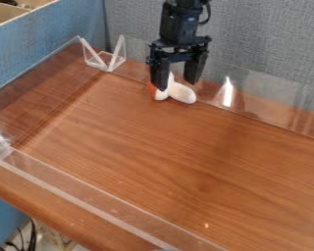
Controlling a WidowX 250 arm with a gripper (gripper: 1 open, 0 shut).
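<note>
My black gripper (176,76) hangs at the back middle of the wooden table, its fingers spread open and pointing down over a white and orange object (176,92). That object lies on the wood, partly hidden behind the fingers; I cannot tell whether they touch it.
The wooden table (167,172) is clear in the middle and front, edged by clear plastic walls. A clear corner bracket (103,59) stands at the back left. A grey padded wall (271,49) rises behind, with a blue one on the left.
</note>
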